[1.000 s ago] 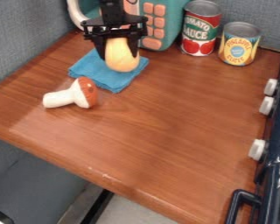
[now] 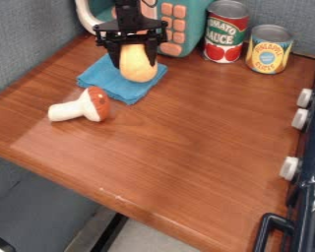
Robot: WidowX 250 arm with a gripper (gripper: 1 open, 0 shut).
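Observation:
My black gripper (image 2: pixel 130 35) is at the top centre, over a pale orange, oval object (image 2: pixel 137 67) that stands on a folded blue cloth (image 2: pixel 97 81). The fingers are around the object's top, but whether they are shut on it I cannot tell. A white and red object (image 2: pixel 79 108), like a toy mushroom, lies on its side left of and in front of the cloth.
A teal appliance (image 2: pixel 184 16) stands behind. A tomato sauce can (image 2: pixel 223 35) and a yellow-label can (image 2: pixel 268 51) stand at the back right. A dark stove-like unit (image 2: pixel 305 177) borders the right. The wooden table (image 2: pixel 187 157) is clear in front.
My gripper has risen very slightly; the pale orange object has barely moved, if at all.

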